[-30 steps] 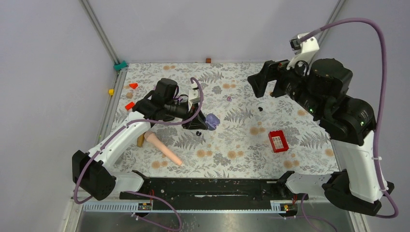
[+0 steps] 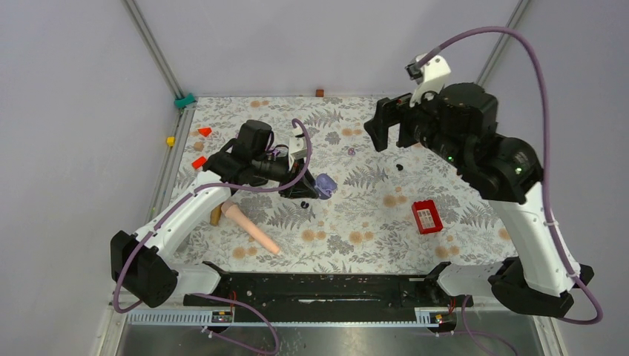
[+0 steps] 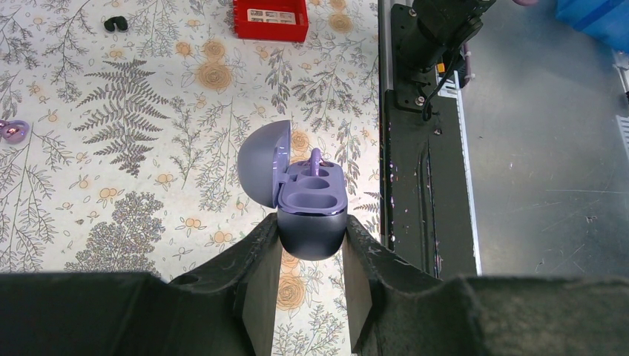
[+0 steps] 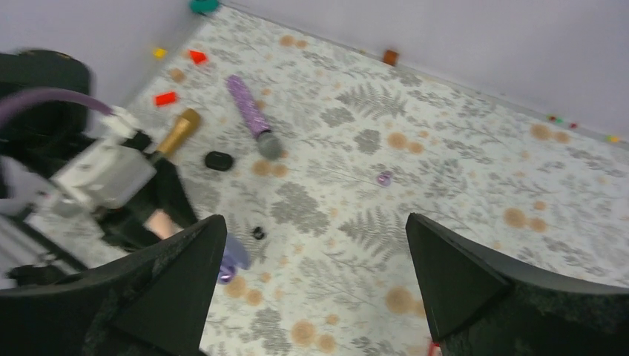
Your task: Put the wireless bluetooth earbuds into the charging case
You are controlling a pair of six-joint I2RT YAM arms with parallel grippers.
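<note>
The purple charging case (image 3: 312, 200) has its lid (image 3: 259, 165) raised, and my left gripper is shut on its lower body, holding it over the table. Inside it a small purple piece (image 3: 315, 162), apparently an earbud, stands up from one end, while the larger well nearer me looks empty. A loose purple earbud (image 2: 351, 151) lies on the patterned cloth, seen too in the right wrist view as a small earbud (image 4: 384, 178). High over the table's right side, my right gripper (image 2: 391, 145) is open with nothing between its fingers.
A red tray (image 2: 427, 217) sits at the right front. Small black pieces (image 2: 400, 167) lie apart on the cloth. Left of the middle are a black case (image 4: 219, 161), a purple tool (image 4: 248, 111) and a peach-coloured stick (image 2: 252, 228). Cloth around the loose earbud is clear.
My right gripper has moved left over the table, staying open. The left arm and the case it holds have not moved.
</note>
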